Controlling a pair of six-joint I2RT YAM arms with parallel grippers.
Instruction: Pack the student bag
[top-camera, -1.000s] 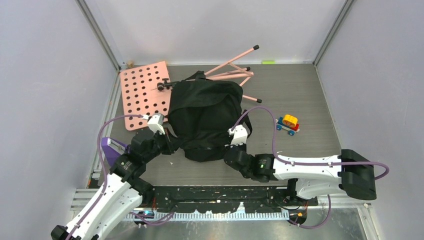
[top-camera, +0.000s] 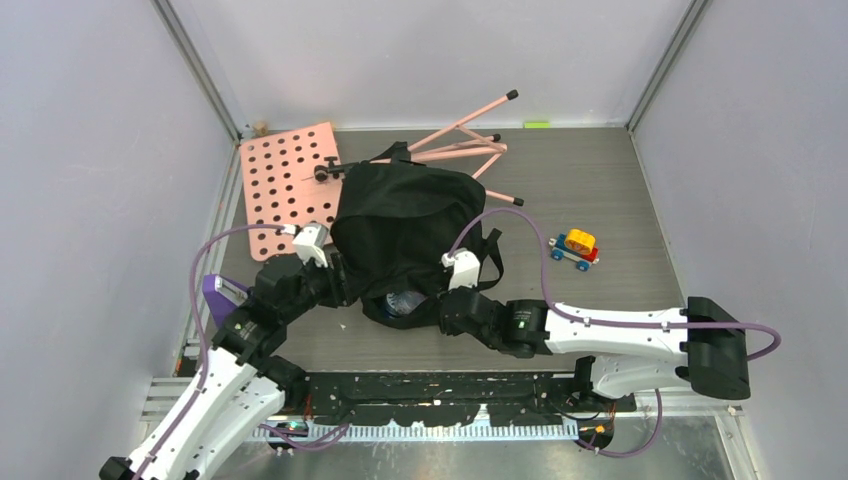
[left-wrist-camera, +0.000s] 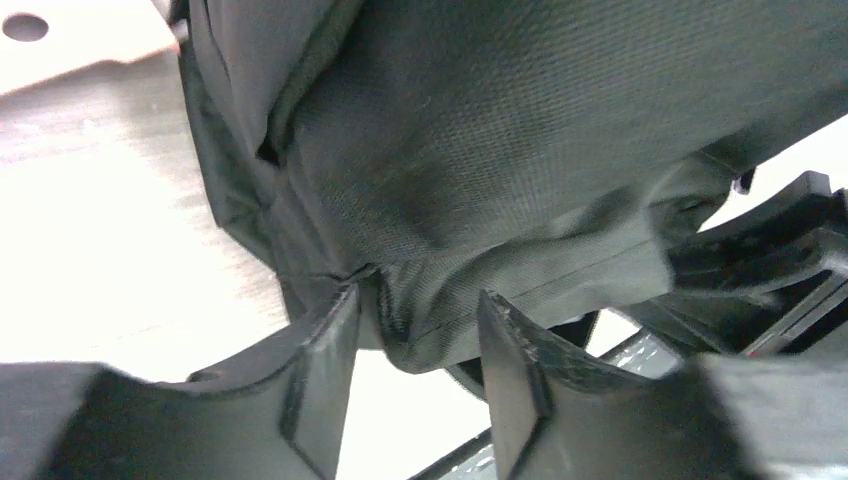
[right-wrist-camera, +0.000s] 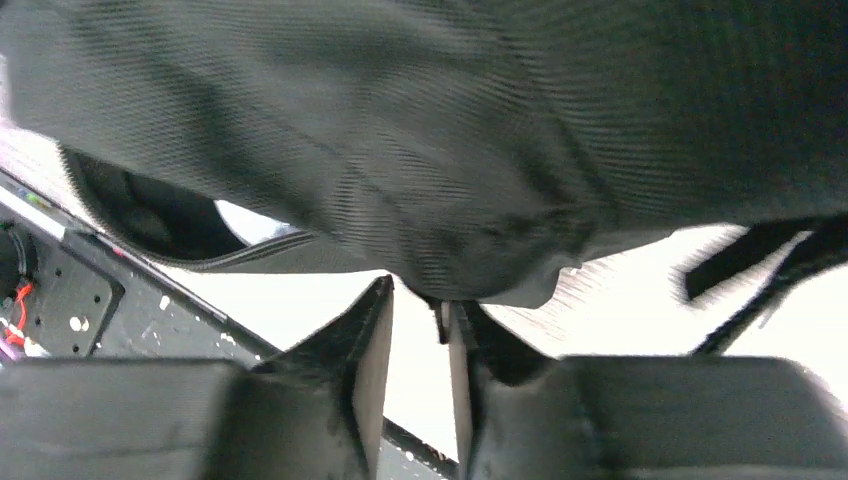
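Observation:
The black bag (top-camera: 405, 210) lies mid-table, its front opening showing something translucent inside. My left gripper (top-camera: 335, 285) is at the bag's left front; in the left wrist view its fingers (left-wrist-camera: 320, 380) are part open, with a fabric fold between them. My right gripper (top-camera: 455, 320) is at the bag's front right; in the right wrist view its narrowly spaced fingers (right-wrist-camera: 370, 370) meet the black fabric (right-wrist-camera: 470, 230), with a thin dark piece between the tips. Whether it grips that piece I cannot tell.
A pink perforated board (top-camera: 280, 180) lies left, pink folded legs (top-camera: 460, 150) at the back. A toy vehicle (top-camera: 575, 245) sits on the right. A purple object (top-camera: 220, 300) is at the left edge. The right half of the table is fairly clear.
My right gripper has shifted left along the bag's front, and the front opening now shows more of its translucent contents. My left gripper has risen slightly toward the back in the top view.

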